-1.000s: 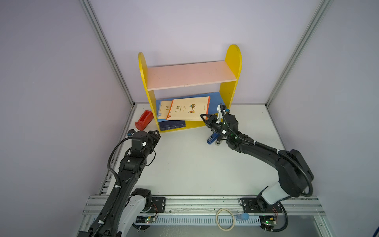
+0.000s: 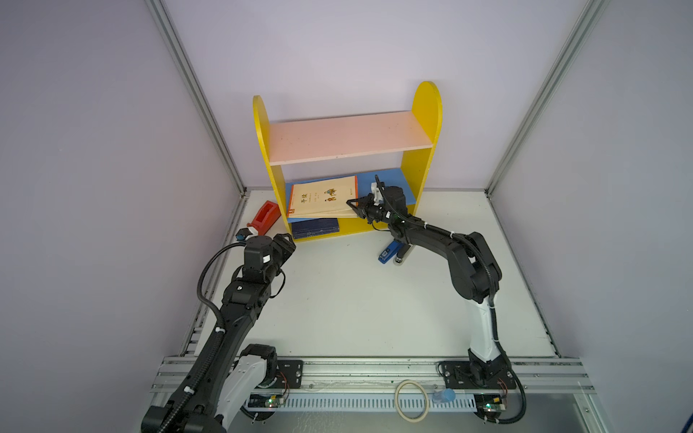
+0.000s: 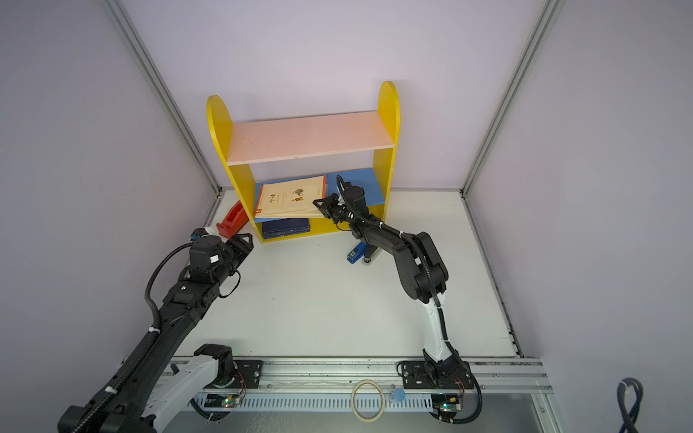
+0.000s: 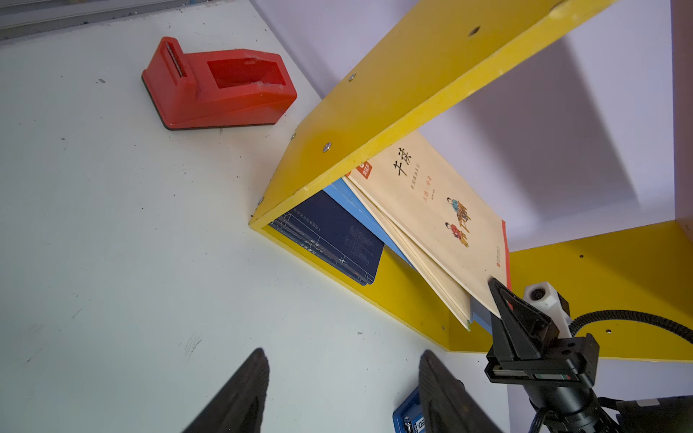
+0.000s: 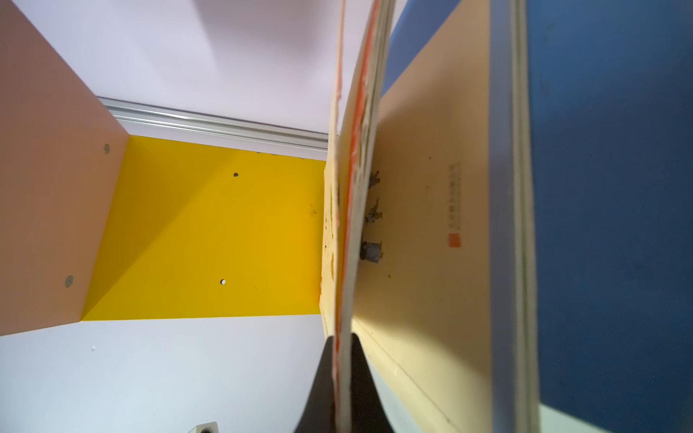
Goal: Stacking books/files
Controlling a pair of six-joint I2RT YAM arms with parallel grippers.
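Observation:
A cream book with a red spine (image 4: 447, 216) lies on the blue middle shelf of the yellow rack, largely covering the cream books (image 4: 404, 249) below it. My right gripper is shut on its edge near the front right corner. Seen from the right wrist, the held book (image 5: 361, 137) is slightly raised, with a gap over the cover of the lower book (image 5: 426, 216). Dark blue books (image 4: 335, 234) lie flat at the rack's bottom left. My left gripper stands open in front of the rack's left side, nothing between its fingers.
The yellow side panels (image 2: 427, 108) and pink top shelf (image 2: 346, 137) bound the blue shelf (image 2: 395, 176). A red tape dispenser (image 2: 265, 217) sits left of the rack. A blue stapler-like item (image 2: 389, 250) lies in front, right. Most of the white table (image 2: 346, 303) is clear.
My right gripper has carried the red-spined book leftward; it now nearly lines up over the lower books. The left arm has shifted only slightly.

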